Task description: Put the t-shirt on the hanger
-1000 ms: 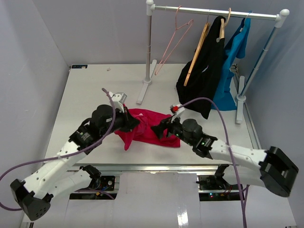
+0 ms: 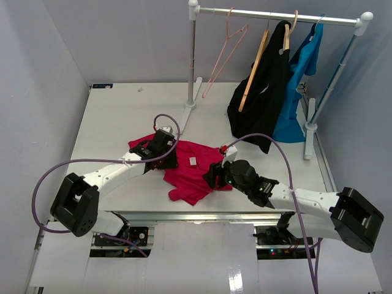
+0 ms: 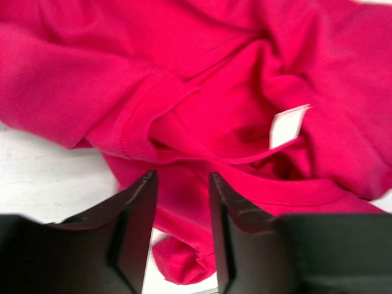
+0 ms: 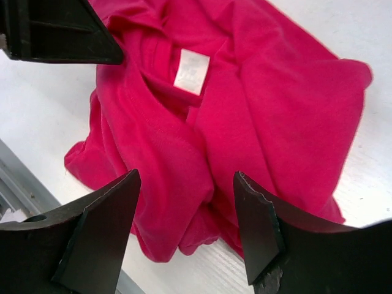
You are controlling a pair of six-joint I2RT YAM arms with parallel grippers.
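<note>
A crumpled red T-shirt with a small white label lies on the white table, below the rack. My left gripper is over its left-middle part; in the left wrist view its fingertips stand apart above the folds, the cloth showing between them. My right gripper is over the shirt's right side; in the right wrist view its two fingers are wide apart with red fabric below. A pink hanger and a wooden hanger hang empty on the rail.
The rack's rail also carries a black garment and a blue garment at the back right. The rack's left foot stands just behind the shirt. The table's left and back left are clear.
My left gripper had part of the shirt lifted a second ago; the shirt now lies flatter. The right gripper moved slightly down over the shirt.
</note>
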